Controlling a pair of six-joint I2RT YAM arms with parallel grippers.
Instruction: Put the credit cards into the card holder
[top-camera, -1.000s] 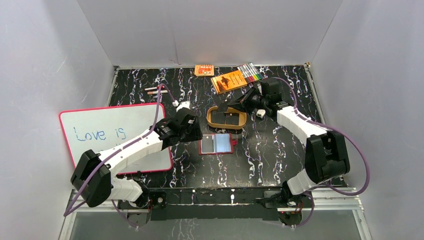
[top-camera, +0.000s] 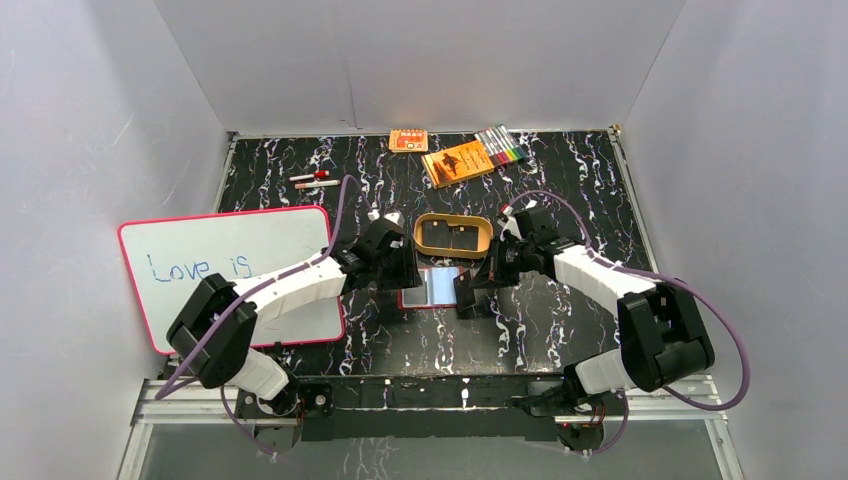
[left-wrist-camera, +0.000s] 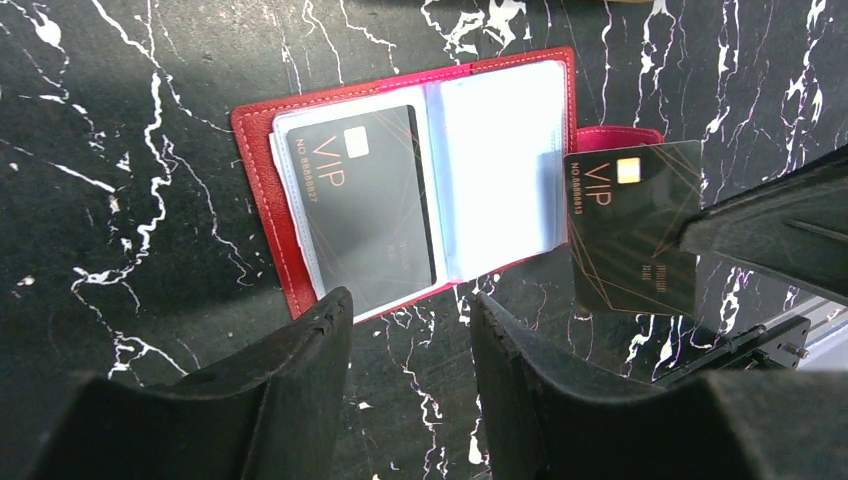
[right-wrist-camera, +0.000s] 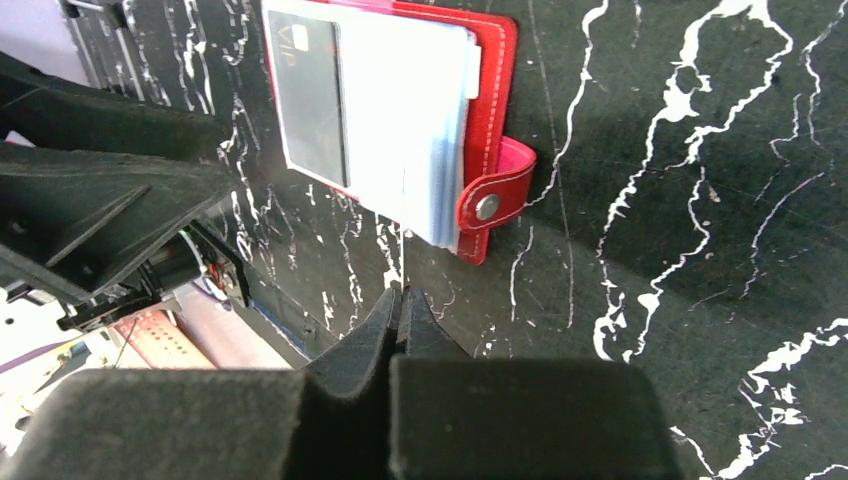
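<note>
The open red card holder (left-wrist-camera: 262, 190) lies flat on the table with clear sleeves. A black VIP card (left-wrist-camera: 365, 215) sits in its left half, while the right sleeve (left-wrist-camera: 500, 165) looks empty. My right gripper (top-camera: 477, 281) is shut on another black VIP card (left-wrist-camera: 635, 230), held by its right edge just right of the holder, above the strap. In the right wrist view that card appears only as a thin edge above the fingertips (right-wrist-camera: 415, 325). My left gripper is part open over the holder's front edge, nothing between its fingers.
Behind the holder stands a tan basket (top-camera: 454, 217) with black cards (top-camera: 436, 234) inside. A whiteboard (top-camera: 235, 270) lies on the left. An orange book (top-camera: 458, 163) and markers (top-camera: 500, 145) lie at the back. The table front is clear.
The right gripper has carried its card from above the basket forward to the holder's right side. My left gripper has moved a little to the right, over the holder.
</note>
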